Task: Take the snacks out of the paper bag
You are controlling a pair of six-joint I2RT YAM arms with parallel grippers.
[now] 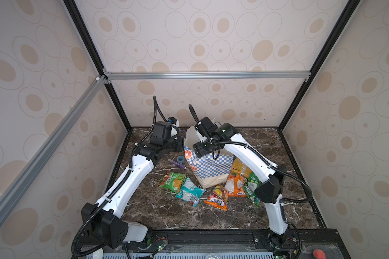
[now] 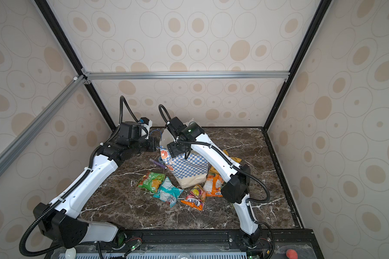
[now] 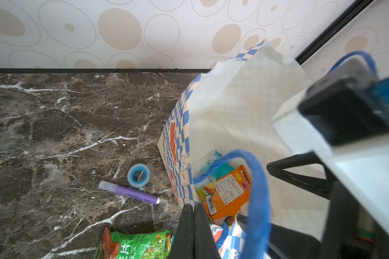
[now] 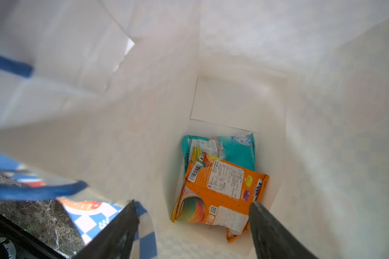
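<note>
The paper bag [image 1: 214,166], white with blue checks, stands upright and gapes at the top. Inside it lie an orange snack packet [image 4: 220,190] and a teal snack packet [image 4: 235,151] partly under it. My left gripper is shut at the bag's left rim, the thin paper edge running into its fingertips. Over the bag's mouth, my right gripper is open, nothing between its fingers; its left finger overlaps the near rim and the packets are deeper down. In the top left view, the right gripper [image 1: 198,151] hides part of the opening.
Around the bag's front lie a green packet [image 1: 172,181], a teal packet [image 1: 190,191], an orange-and-red packet [image 1: 217,197] and other snacks. A purple marker [image 3: 128,192] and blue tape roll [image 3: 138,175] sit left. A blue handle [image 3: 259,194] loops near the left gripper.
</note>
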